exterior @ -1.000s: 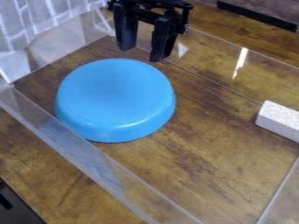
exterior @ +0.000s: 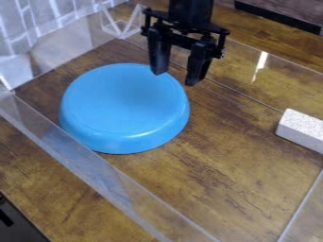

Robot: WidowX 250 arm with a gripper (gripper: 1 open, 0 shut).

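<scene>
A large blue disc (exterior: 120, 109) lies on the wooden table, left of centre. My black gripper (exterior: 179, 68) hangs above the back right of the disc, its two dark fingers spread apart and pointing down. I see nothing between them.
A white block (exterior: 300, 129) lies at the right edge of the table (exterior: 214, 180). Clear panel edges run along the left and lower left, with a crumpled clear sheet at the upper left. The wood right of and in front of the disc is otherwise bare.
My gripper has moved right and somewhat down in the picture, from above the back of the disc toward its back right. The disc and white block have not moved.
</scene>
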